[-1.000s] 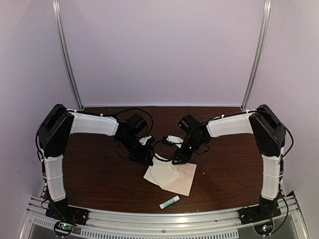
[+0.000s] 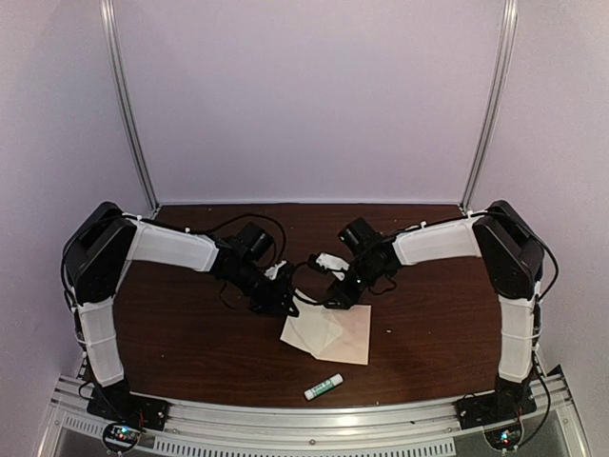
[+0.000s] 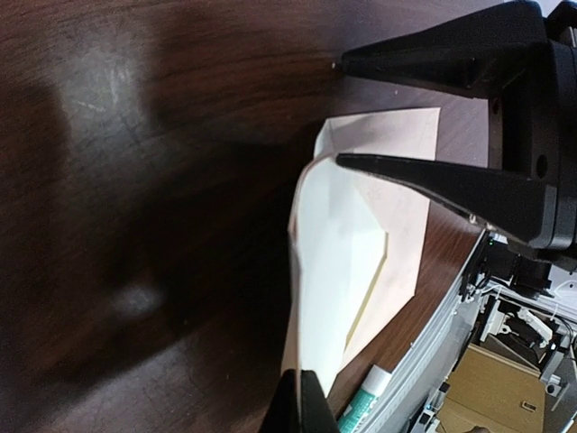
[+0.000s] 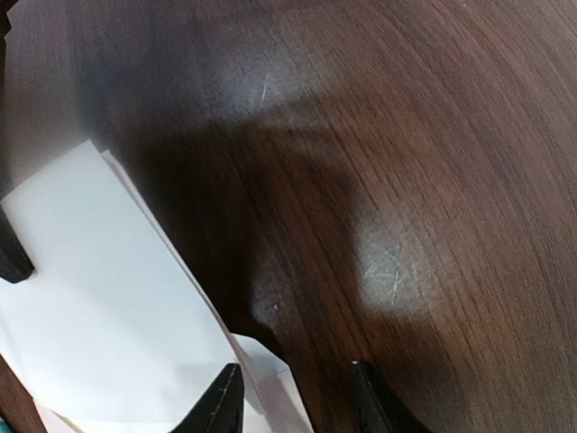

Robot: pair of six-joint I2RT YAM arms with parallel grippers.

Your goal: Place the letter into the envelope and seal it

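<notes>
A white letter [image 2: 306, 328] lies over a pinkish envelope [image 2: 344, 338] at the middle front of the table, its far end standing as a raised fold in the left wrist view. My left gripper [image 2: 284, 309] is at the left edge of the paper; its fingers are hard to make out from above. In the right wrist view my right gripper stands part open, one finger by the edge of the paper, the other over bare wood, nothing visibly gripped between them. The glue stick [image 2: 323, 386] lies in front of the paper.
The dark wooden table [image 2: 190, 343] is clear to the left and right. A metal rail runs along the front edge. Both arms and their cables crowd over the middle, close to each other.
The paper and envelope have shifted slightly right and turned a little over the last second. The left arm has moved slightly; the right gripper has drawn back a touch.
</notes>
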